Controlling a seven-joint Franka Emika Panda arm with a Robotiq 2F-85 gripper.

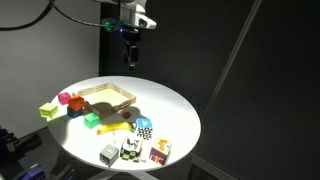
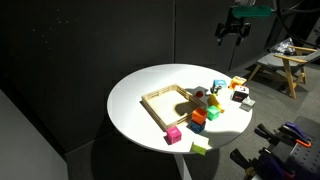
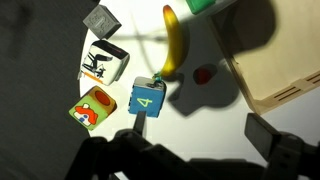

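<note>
My gripper hangs high above the round white table, empty. Its two fingers stand wide apart at the bottom of the wrist view, so the gripper is open. Below it in that view lie a blue block marked 4, a yellow banana and a small dark red object. A black-and-white patterned block, a picture block and a grey block lie toward the left. Toward the right sits the shallow wooden tray, which looks empty in exterior view 2.
Green, orange, pink and yellow-green blocks cluster beside the tray. A dark blue block sits under the orange one. The table's far left part in that view is bare. A chair stands behind.
</note>
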